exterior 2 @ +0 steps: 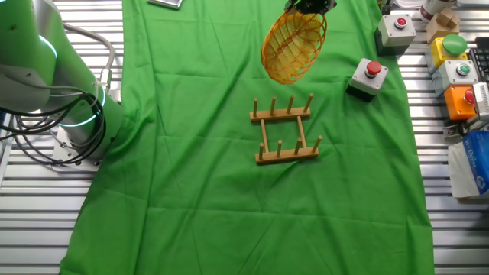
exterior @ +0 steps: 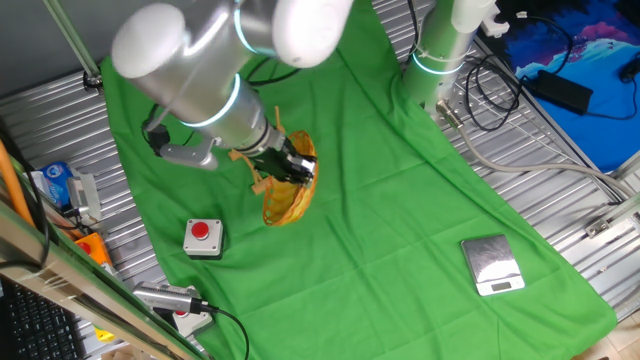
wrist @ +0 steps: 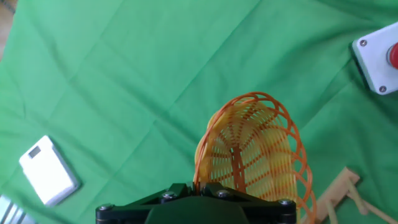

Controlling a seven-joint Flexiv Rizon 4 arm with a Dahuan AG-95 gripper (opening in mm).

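A yellow woven basket with an orange looped rim (wrist: 252, 155) hangs tilted from my gripper. The closed fingers pinch the rim at one side, and the basket's hollow shows in the wrist view. In exterior view 2 the basket (exterior 2: 293, 47) is at the top, with only the dark tip of the gripper (exterior 2: 312, 6) in sight. Below it there, the wooden peg rack (exterior 2: 286, 136) stands on the green cloth, apart from the basket in that view. Exterior view 1 has the basket (exterior: 290, 195) partly hidden behind the gripper, overlapping the rack.
A red-button box (exterior: 203, 238) stands on the cloth near the rack. Across the cloth lies a silver scale (exterior: 492, 264). More button boxes (exterior 2: 457, 76) line the metal table's side. The cloth between rack and scale is bare.
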